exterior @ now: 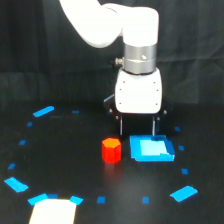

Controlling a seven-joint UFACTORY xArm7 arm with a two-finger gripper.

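A small red block (111, 150) stands upright on the dark table near the middle of the camera view. Just to its right lies a blue-bordered square with a paler, light-blue middle (151, 149). My gripper (139, 131) points down from the white arm, with its dark fingers apart at the far edge of the square. One finger (122, 125) is up and to the right of the red block in the image; the other is above the square. Nothing shows between the fingers, though they are hard to see against the black background.
A pale cream box or sheet (52, 212) sits at the front left edge. Blue tape strips (183, 193) and several small blue marks lie flat around the table. The right and front middle look clear of upright objects.
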